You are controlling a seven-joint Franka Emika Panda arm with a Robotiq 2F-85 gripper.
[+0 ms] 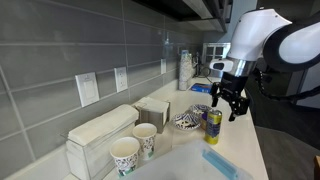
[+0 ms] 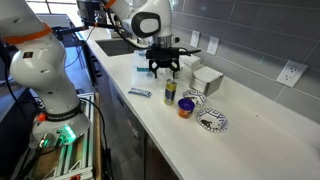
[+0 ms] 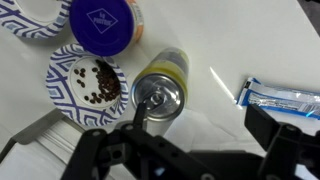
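A yellow can with a silver top (image 3: 158, 92) stands upright on the white counter. In exterior view 1 the can (image 1: 213, 124) is in full view, just below and to the left of the gripper's fingers. My gripper (image 1: 228, 103) is open just above and beside the can's top, with nothing held. From the other side, the gripper (image 2: 177, 53) hangs above the can (image 2: 170, 91), with a gap between. In the wrist view the dark fingers (image 3: 265, 128) are spread wide, the can's top lying between and ahead of them.
Close to the can are a blue-lidded tub (image 3: 102, 22), a patterned plate (image 3: 88, 85) holding small brown pieces, and another patterned dish (image 3: 32, 18). A light blue packet (image 3: 290, 100) lies on the other side. Paper cups (image 1: 125, 155) stand near the wall. The counter's far end (image 2: 250, 150) holds a tall container and a blue box.
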